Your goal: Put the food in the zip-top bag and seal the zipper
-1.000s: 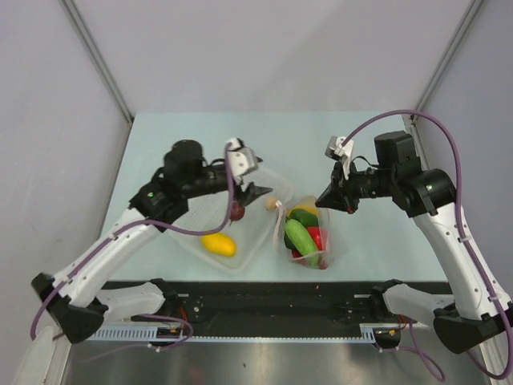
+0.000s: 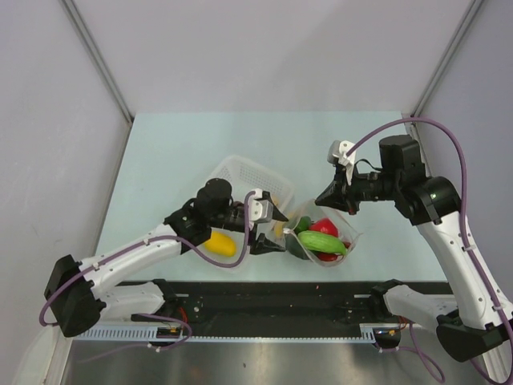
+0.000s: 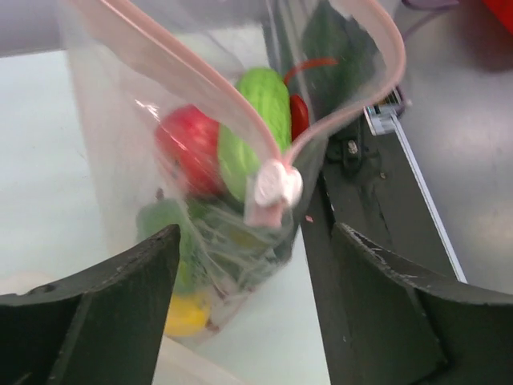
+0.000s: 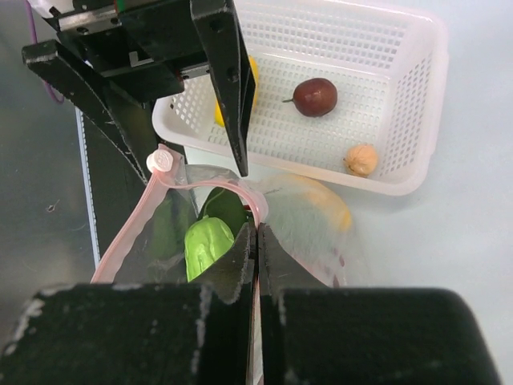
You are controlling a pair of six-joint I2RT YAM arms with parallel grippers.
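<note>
The clear zip bag (image 2: 353, 245) with pink zipper holds a green cucumber (image 3: 252, 120), red vegetable (image 3: 186, 148), green and yellow items. My right gripper is shut on the bag's rim, holding it up. My left gripper (image 2: 279, 233) stands open beside the bag's near-left corner; in the left wrist view the white zipper slider (image 3: 272, 186) sits just ahead between its fingers, not gripped.
The white basket (image 4: 433, 96) at left holds a yellow item (image 2: 220, 245), a dark red vegetable (image 4: 315, 97) and a walnut-like item (image 4: 361, 159). The table's front edge runs close below the bag; the back is clear.
My left gripper has moved down and toward the front, from over the basket to the bag's zipper slider. The bag has shifted slightly; my right gripper has barely moved.
</note>
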